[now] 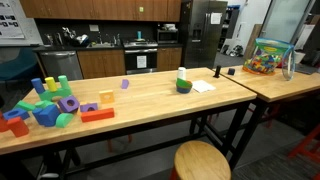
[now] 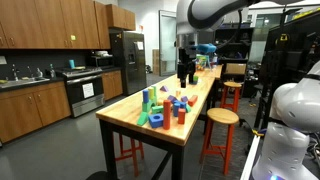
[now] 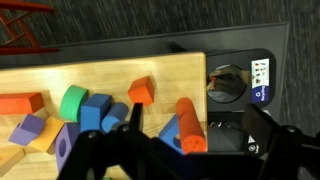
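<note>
My gripper stands open, its dark fingers wide apart over the table's end, with nothing held. Below the gap lie an orange-red cylinder (image 3: 189, 122) and, partly covered by it, a blue block (image 3: 171, 131). To the left sit an orange block (image 3: 142, 90), a green curved block (image 3: 74, 103), a blue block (image 3: 95, 113) and a purple block (image 3: 66, 145). In exterior view 2, the gripper (image 2: 187, 78) hangs above the wooden table, over the colored blocks, where a red cylinder (image 2: 168, 109) stands upright. Exterior view 1 does not show the gripper.
Farther along the table (image 1: 145, 100) are a green bowl (image 1: 184, 87) and a white sheet (image 1: 203, 86). A clear tub of colored pieces (image 1: 268, 56) rests on the adjoining table. Stools (image 1: 202, 160) stand beside it. The middle tabletop is mostly free.
</note>
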